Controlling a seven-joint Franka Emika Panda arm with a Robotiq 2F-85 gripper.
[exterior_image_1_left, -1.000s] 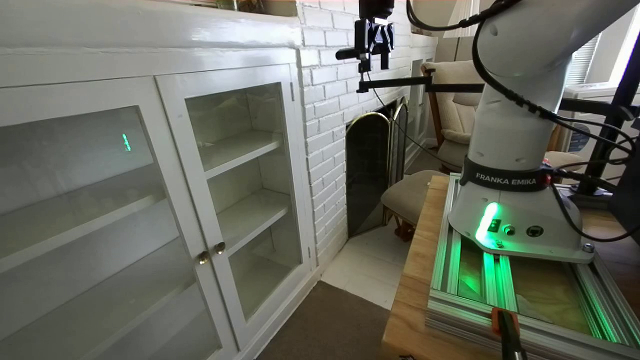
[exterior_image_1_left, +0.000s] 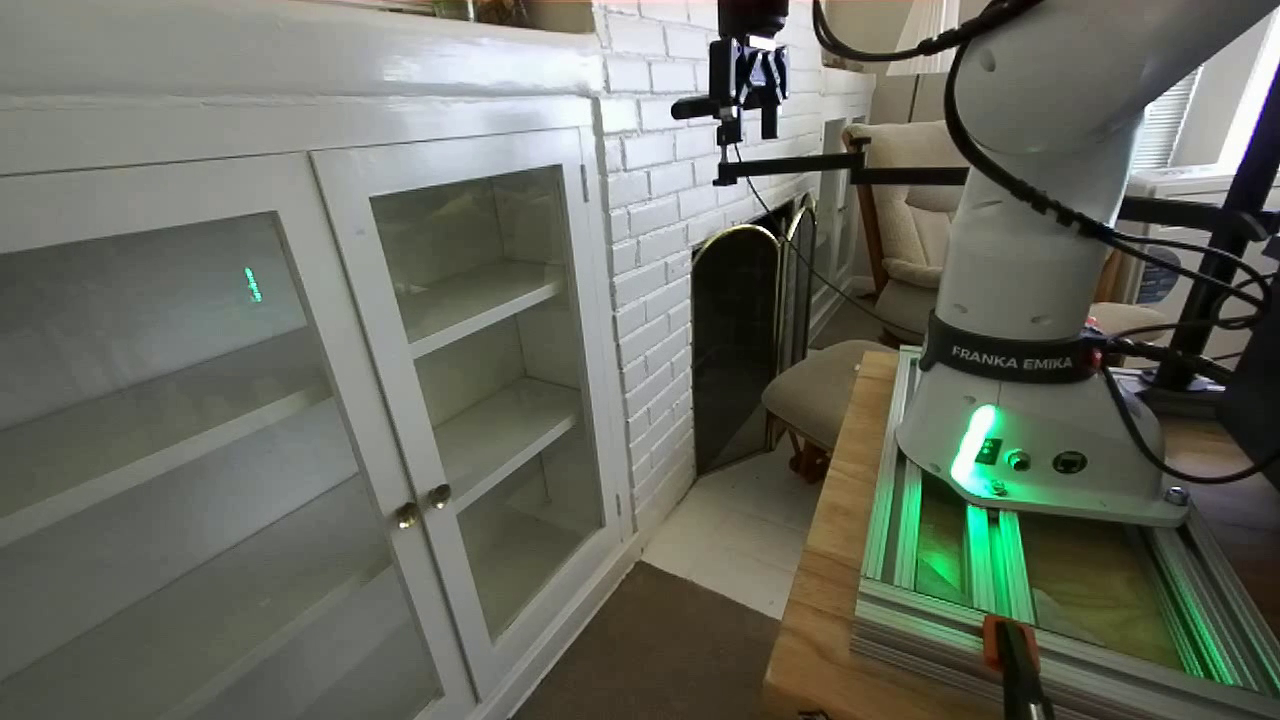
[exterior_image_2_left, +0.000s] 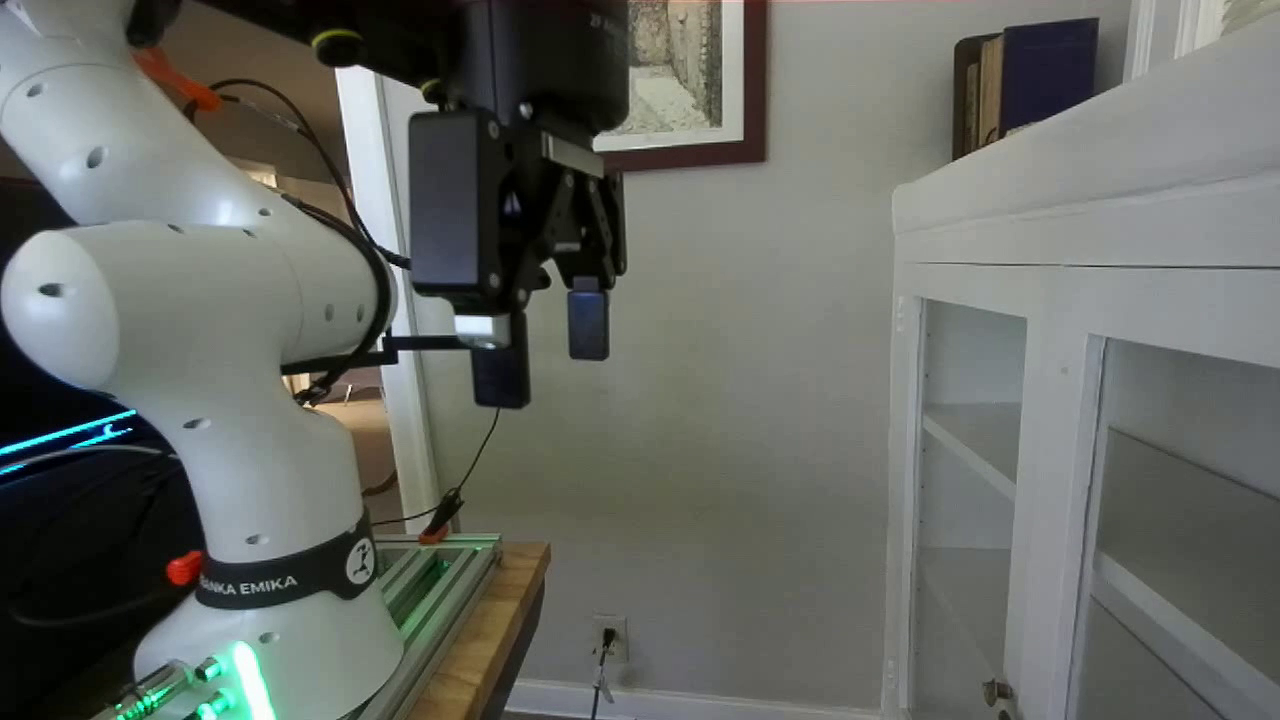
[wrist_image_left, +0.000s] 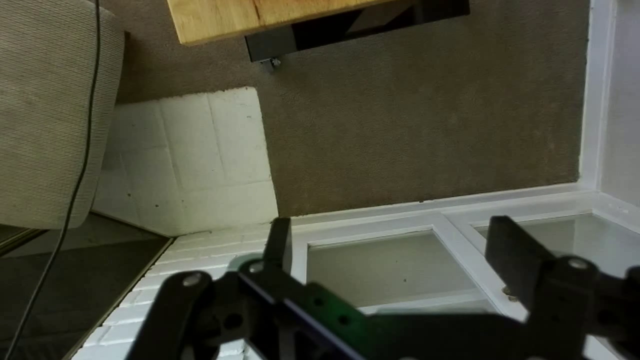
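Note:
My gripper stands open in the wrist view, its two dark fingers wide apart with nothing between them. In the second exterior view the gripper (exterior_image_2_left: 546, 354) hangs pointing down, high above the floor. The first exterior view has the gripper (exterior_image_1_left: 746, 130) in front of the white brick wall, apart from the cabinet. The white cabinet has two glass doors, both closed: the right door (exterior_image_1_left: 339, 228) and the left door (exterior_image_1_left: 306, 258). Each carries a small brass knob, the right one (exterior_image_1_left: 439, 494) and the left one (exterior_image_1_left: 407, 516). The shelves behind the glass look empty.
The wooden table edge (exterior_image_1_left: 828, 540) borders the robot base. A fireplace screen (exterior_image_1_left: 734, 348) and a padded footstool (exterior_image_1_left: 819, 390) stand beyond the cabinet. A thin cable (wrist_image_left: 90, 120) crosses the footstool in the wrist view. Brown carpet (wrist_image_left: 420, 120) lies clear between table and cabinet.

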